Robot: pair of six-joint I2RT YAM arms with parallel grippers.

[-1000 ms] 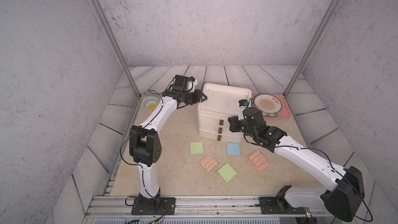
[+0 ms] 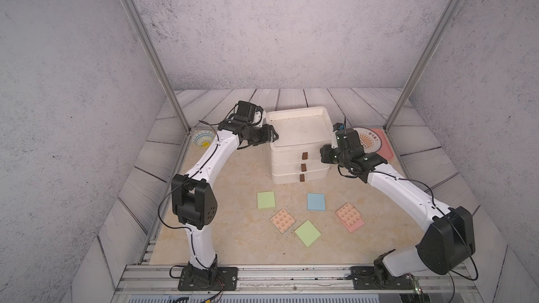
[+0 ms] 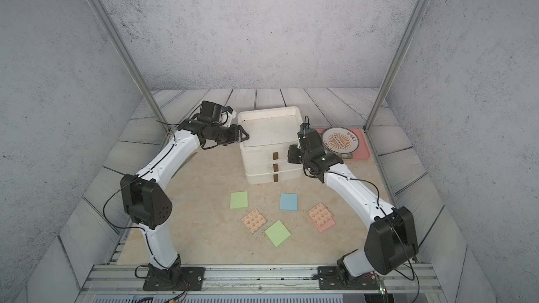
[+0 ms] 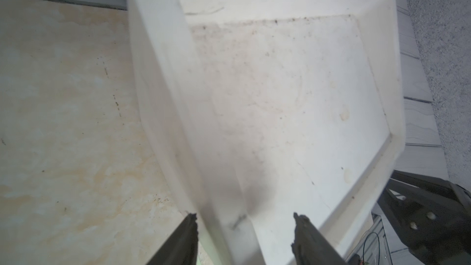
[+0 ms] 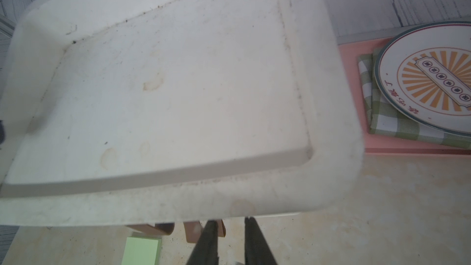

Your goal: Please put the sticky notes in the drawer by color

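The white drawer unit (image 2: 297, 175) stands at the centre, its drawers shut, brown pulls facing front. My left gripper is at the top tray's left rim, fingers apart on either side of it in the left wrist view. My right gripper is at the unit's right side, below the rim, fingers parted with a narrow gap. In front lie green notes (image 2: 266, 199), a blue note (image 2: 316, 202), a pink patterned note (image 2: 283, 221) and another patterned note (image 2: 349, 212) overlapping a pink note (image 2: 355, 226).
A plate (image 3: 340, 139) on a checked cloth sits on a pink tray (image 3: 363, 151) at back right. A bowl (image 2: 203, 137) stands at back left. The table left of the drawer unit is clear.
The drawer unit has shifted slightly back and turned. My right gripper has moved back and up along its side. My left gripper has shifted slightly. The notes have not moved.
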